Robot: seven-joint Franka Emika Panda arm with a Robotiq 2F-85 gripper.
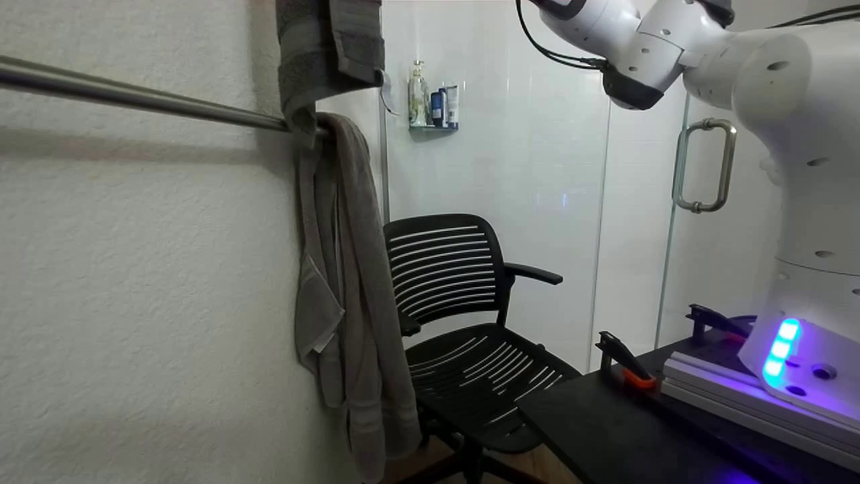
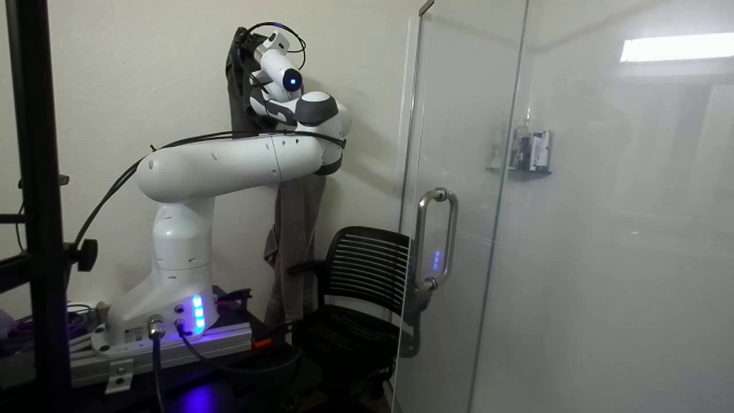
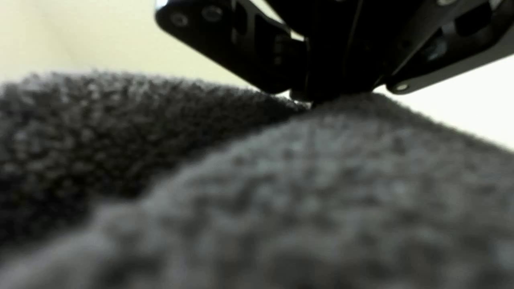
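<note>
A gray towel (image 1: 355, 266) hangs over the metal bar on the wall. A second, darker gray towel (image 1: 326, 56) is held up above the bar and runs out of the top of exterior view 1. In the wrist view my gripper is shut with its tips against a peak of gray towel cloth (image 3: 337, 178), which rises into them. The fingertips themselves are partly hidden by the cloth. Exterior view 2 has the raised dark towel part (image 2: 241, 89) behind my wrist; the gripper cannot be made out there.
The towel bar (image 1: 145, 95) runs along the left wall. Below stands a black chair (image 1: 443, 274), beside the black table (image 1: 613, 427). A glass shower door with a metal handle (image 2: 434, 241) is to the right, and bottles (image 1: 435, 105) sit on a corner shelf.
</note>
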